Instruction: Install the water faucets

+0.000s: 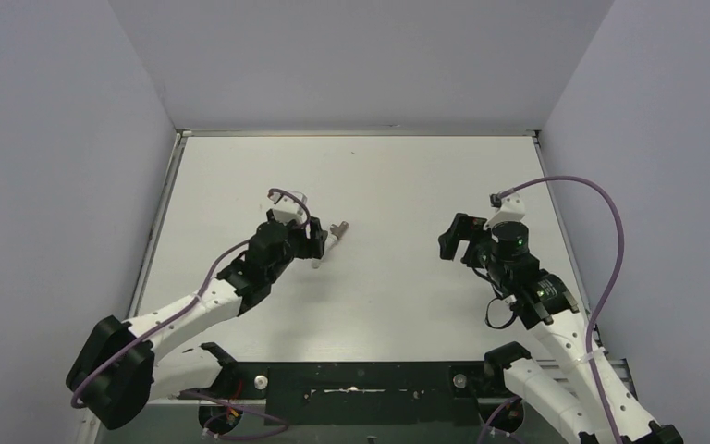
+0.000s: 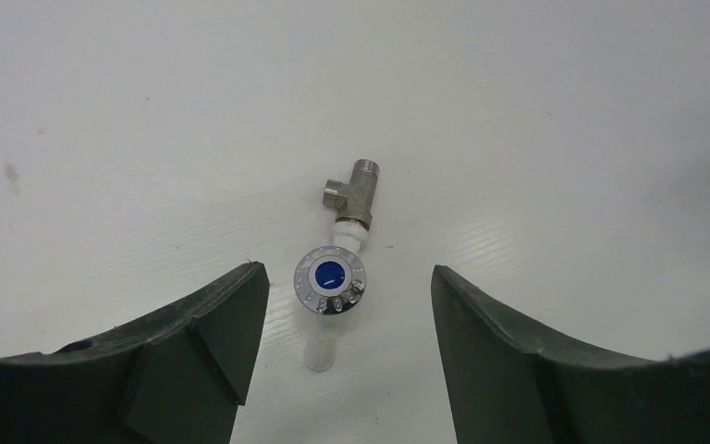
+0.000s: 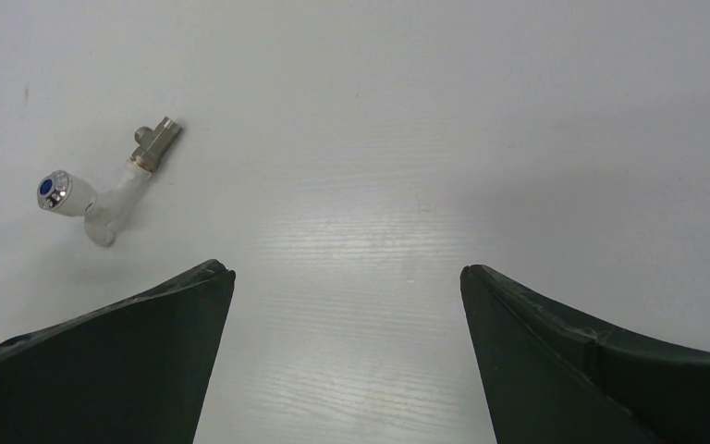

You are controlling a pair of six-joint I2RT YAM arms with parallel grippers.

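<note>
The faucet lies on the white table, a metal T-shaped fitting (image 2: 359, 192) joined to a white pipe body (image 3: 120, 202). A chrome knob with a blue cap (image 2: 330, 279) points upward from the body. Above it my left gripper stands open, its fingers to either side of the knob in view and touching nothing. From the top view the left gripper's fingers (image 1: 312, 238) cover part of the faucet. Well to the right, my right gripper is open over bare table, nothing between its fingers.
The white table (image 1: 388, 314) is clear apart from the faucet, with wide free room between the arms. Plain grey walls close in the back and both sides. A dark panel (image 1: 379, 398) runs along the front edge.
</note>
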